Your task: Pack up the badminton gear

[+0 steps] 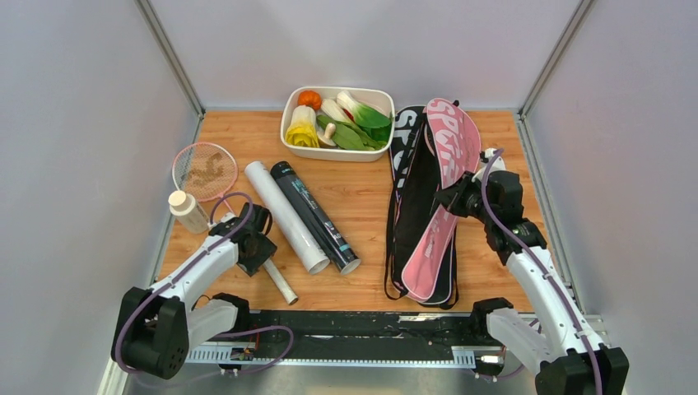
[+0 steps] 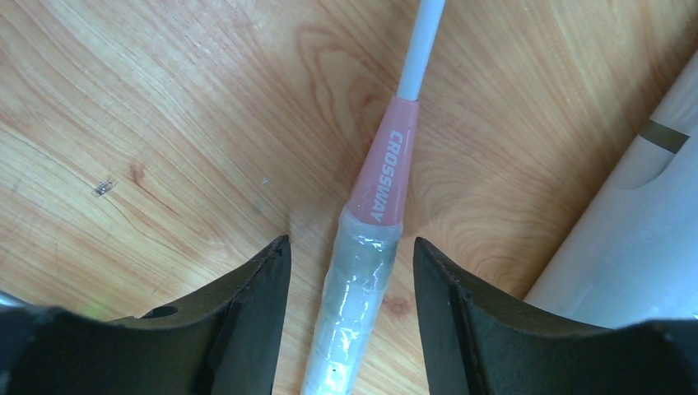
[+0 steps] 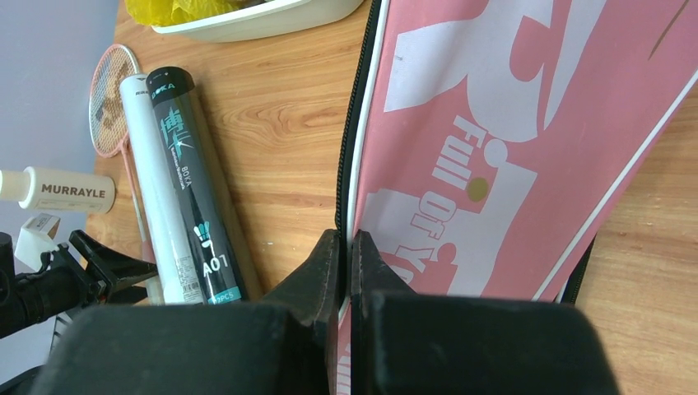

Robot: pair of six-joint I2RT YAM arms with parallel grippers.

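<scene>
A pink-framed racket (image 1: 204, 171) lies at the left; in the left wrist view my open left gripper straddles its wrapped handle (image 2: 350, 313), below the pink CROSSWAY cone (image 2: 380, 169). A white shuttle tube (image 1: 287, 216) and a black tube (image 1: 316, 218) lie side by side in the middle. On the right is the black badminton bag (image 1: 405, 189), its pink flap (image 1: 449, 140) folded open. My right gripper is shut at the flap's zipper edge, with that edge running into the closed fingertips.
A white bottle (image 1: 188, 211) stands beside the racket. A white basin of vegetables (image 1: 334, 155) sits at the back. Bare wood shows between tubes and bag, and along the right edge.
</scene>
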